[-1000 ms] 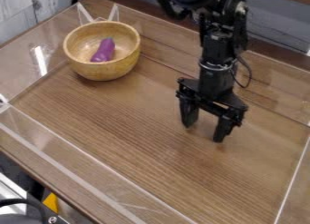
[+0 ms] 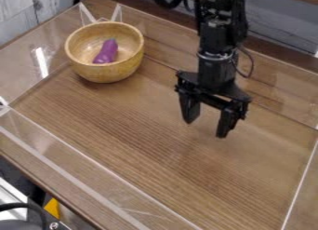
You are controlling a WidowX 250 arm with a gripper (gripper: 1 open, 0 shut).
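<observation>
My black gripper (image 2: 207, 116) hangs over the middle-right of the wooden table, its two fingers pointing down and apart, open, with no object visible between them. To the upper left, a round tan bowl (image 2: 137, 57) holds a purple object (image 2: 107, 50), well away from the gripper.
The wooden table (image 2: 125, 150) is clear across its front, middle and right. A raised pale edge runs along the back behind the arm. Dark cables and a small yellow item show off the table at the bottom left.
My gripper has risen slightly and its fingers look a little more spread than a second ago. The bowl and purple object have not moved.
</observation>
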